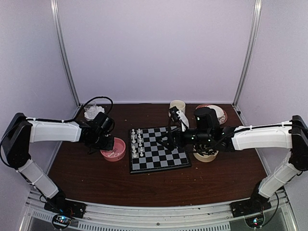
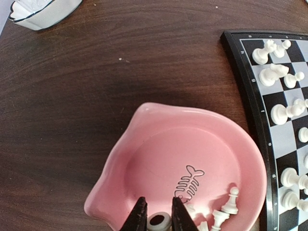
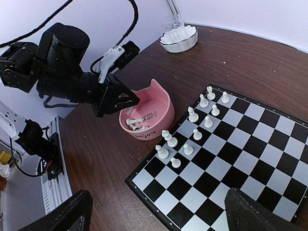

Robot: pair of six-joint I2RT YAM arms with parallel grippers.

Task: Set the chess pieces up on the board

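The chessboard holds white pieces in rows along its left side. My left gripper is shut on a white chess piece, seen end-on with a dark base, at the near edge of the pink bowl. More white pieces lie in that bowl, beside a fish drawing. My right gripper is over the right part of the board; in the right wrist view its fingers stand wide apart above the board, with nothing between them.
A white dish with napkins stands at the back left. A cream cup, a plate and a beige bowl stand to the right, partly behind the right arm. The front of the table is clear.
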